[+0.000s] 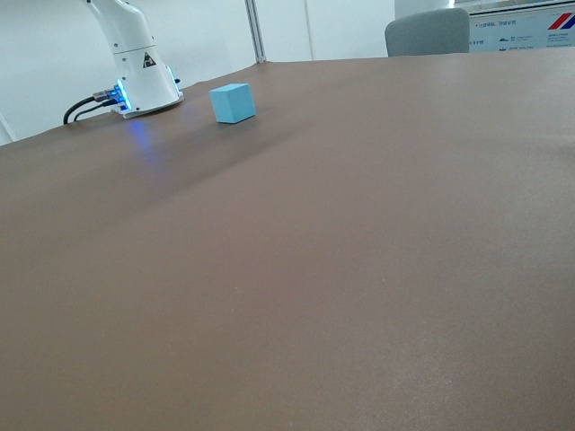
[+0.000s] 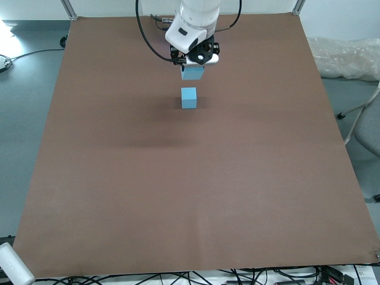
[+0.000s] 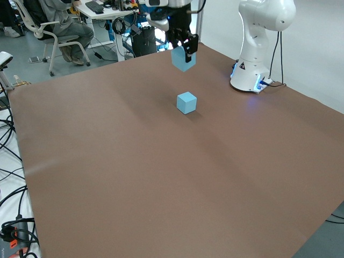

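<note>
The black and white gripper (image 2: 193, 59) hangs near the far end of the table, shut on a light blue cube (image 2: 192, 72); in the right view the gripper (image 3: 184, 52) holds that held cube (image 3: 180, 61) above the surface. A second blue cube (image 2: 189, 99) rests on the brown table (image 2: 196, 190), nearer the left camera than the held one, with a gap between them in the left view. The resting cube (image 3: 186, 103) also shows in the right view. In the top view one blue cube (image 1: 233, 105) shows; the gripper is out of frame there.
A white robot base (image 3: 250, 75) stands at a table edge with cables. Black cabling (image 3: 16, 231) runs along another edge, a grey chair (image 2: 371, 122) stands beside the table, and a desk with a seated person is in the background. The rest of the tabletop is clear.
</note>
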